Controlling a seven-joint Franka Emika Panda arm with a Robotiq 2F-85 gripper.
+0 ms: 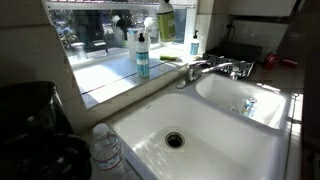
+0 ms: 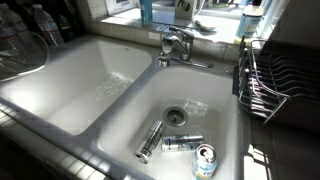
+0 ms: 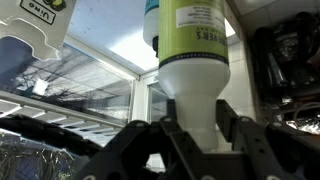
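Observation:
In the wrist view, a yellow-green bottle [image 3: 194, 45] with dark lettering and a smooth white end [image 3: 195, 108] fills the top centre. My gripper is shut on that white end, its dark fingers [image 3: 238, 128] standing on both sides. Exterior view 1 has a green bottle [image 1: 165, 22] at the top edge, in front of the window, which seems to be the same one; its upper part is cut off. Neither exterior view lets me make out the gripper itself.
A soap bottle [image 1: 142, 55] stands on the tiled sill, another [image 1: 195, 44] farther right. Cans [image 2: 149, 141] lie in one basin of the double sink [image 2: 75, 75]; the other is empty. A faucet [image 2: 178, 45] and a wire rack [image 2: 275, 75] flank the sink.

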